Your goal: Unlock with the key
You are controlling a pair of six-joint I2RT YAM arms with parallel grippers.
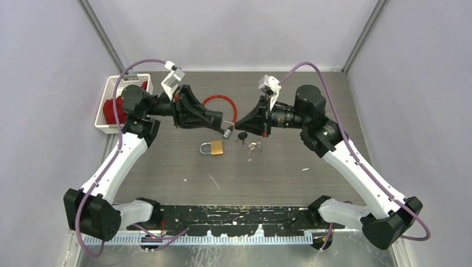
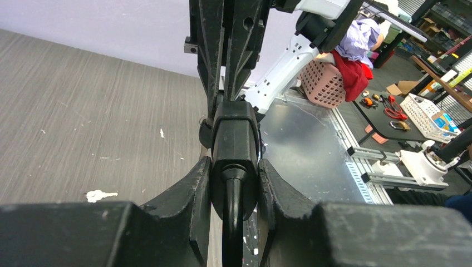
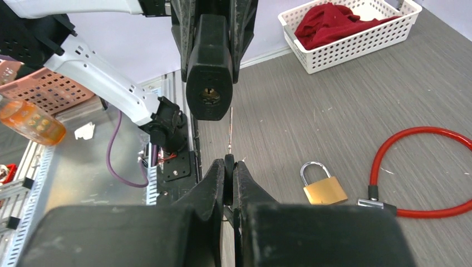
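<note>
My left gripper is closed around a black lock (image 2: 235, 136), its fingers on either side of the body and a black shackle running back between them. The brass keyhole end of this lock (image 3: 209, 89) faces my right gripper. That gripper is shut on a key (image 3: 230, 130), whose thin blade points at the lock from slightly below and to one side of the keyhole in the right wrist view. Whether the tip touches the lock I cannot tell. From above, black-headed keys (image 1: 242, 136) show just below the right gripper.
A brass padlock (image 1: 216, 147) and a red cable lock (image 1: 229, 104) lie on the table beneath the grippers. Small silver keys (image 1: 254, 147) are close by. A white basket (image 1: 101, 119) with red cloth stands at the far left. The table's right side is clear.
</note>
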